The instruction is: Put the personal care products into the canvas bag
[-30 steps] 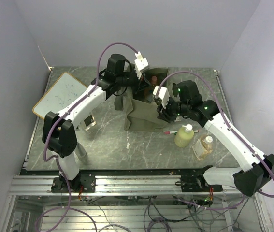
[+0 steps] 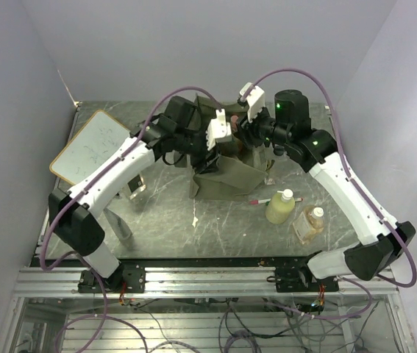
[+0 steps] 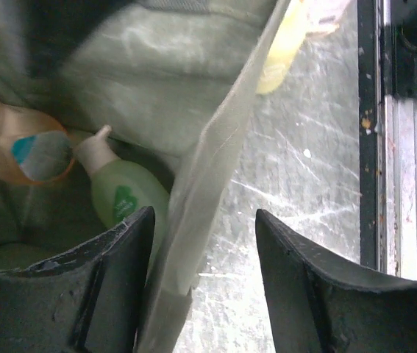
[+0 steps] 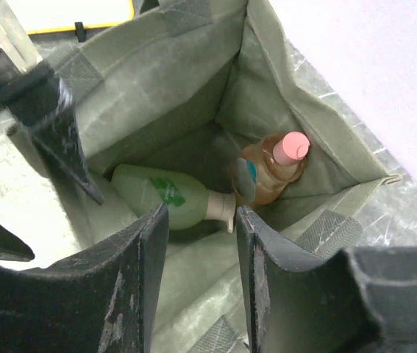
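The olive canvas bag (image 2: 226, 184) stands at the table's middle. Inside lie a green bottle (image 4: 160, 191) and an amber bottle with pink cap (image 4: 267, 173). My left gripper (image 2: 208, 158) is at the bag's near-left rim; its fingers are apart, with the fabric edge (image 3: 201, 198) running between them. My right gripper hangs over the bag's opening at the right, fingers apart, nothing visible between them. Outside the bag, a pale green bottle (image 2: 280, 209) and a tan bottle (image 2: 307, 226) stand on the near right.
A whiteboard (image 2: 87, 147) lies at the left, with a clear container (image 2: 134, 187) and a grey cylinder (image 2: 118, 225) near it. A marker (image 2: 263, 201) lies beside the bag. Bare table shows in front of the bag.
My left gripper has moved down toward the near bag rim, now between its fingers. My right gripper has moved back and up, over the bag.
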